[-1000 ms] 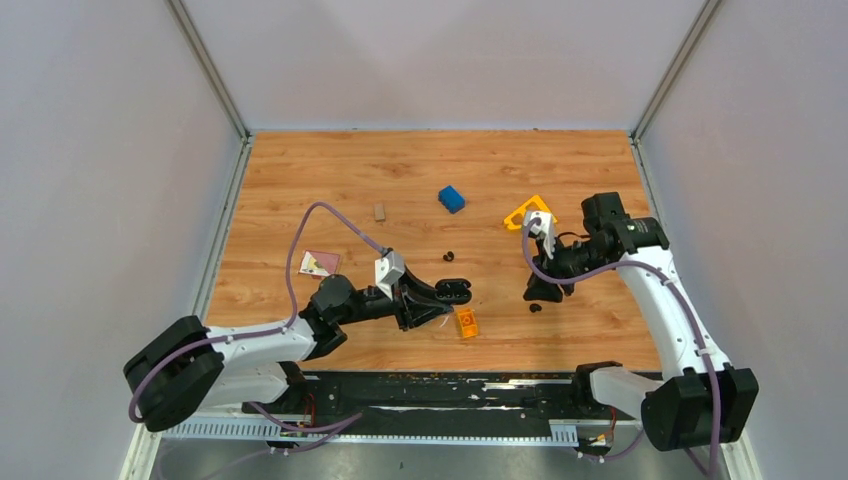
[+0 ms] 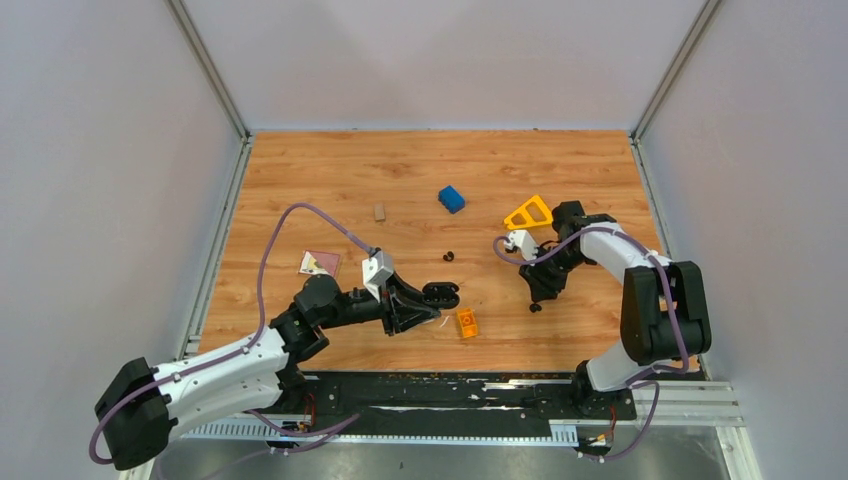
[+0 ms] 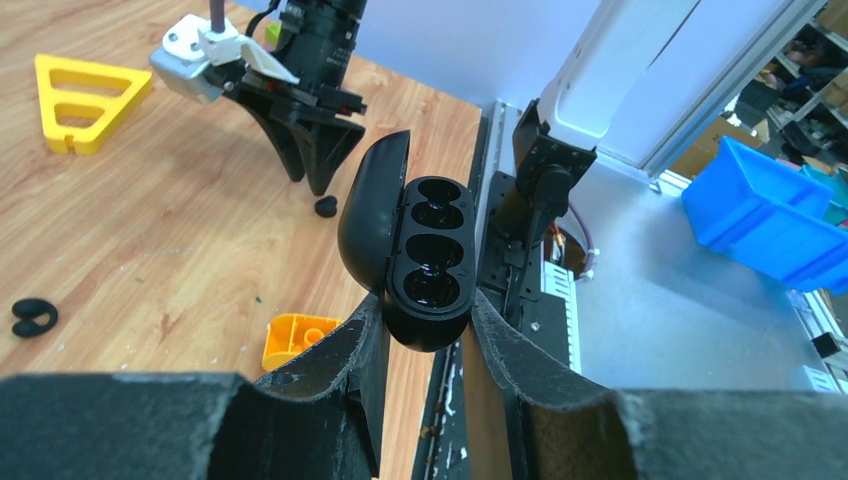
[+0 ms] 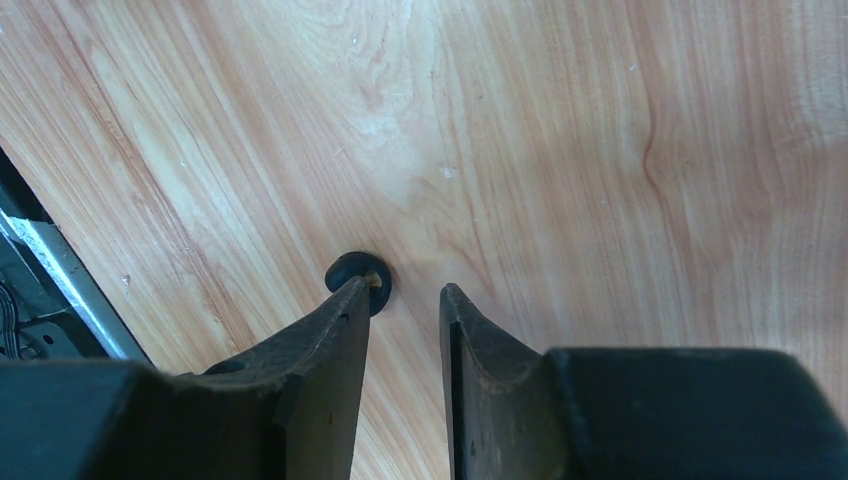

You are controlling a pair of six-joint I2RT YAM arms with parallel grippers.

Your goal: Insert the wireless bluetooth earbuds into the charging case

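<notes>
My left gripper (image 2: 425, 305) is shut on the open black charging case (image 2: 441, 294), whose empty-looking dark wells (image 3: 433, 250) face its wrist camera. My right gripper points down at the table, part open, with its fingertips just beside a small black earbud (image 4: 358, 268); nothing shows between them. In the top view that earbud (image 2: 535, 307) lies just below the right gripper. Another small black earbud piece (image 2: 448, 256) lies on the wood above the case.
A yellow triangle (image 2: 527, 215), a blue block (image 2: 451, 198), an orange brick (image 2: 467, 323), a small wooden block (image 2: 379, 212) and a card (image 2: 318, 263) lie around. The table's front edge (image 4: 80, 290) is near the right earbud. The back of the table is clear.
The right arm has drawn back and lowered toward the earbud at the front. The left arm, with the case in it, has moved slightly to the left.
</notes>
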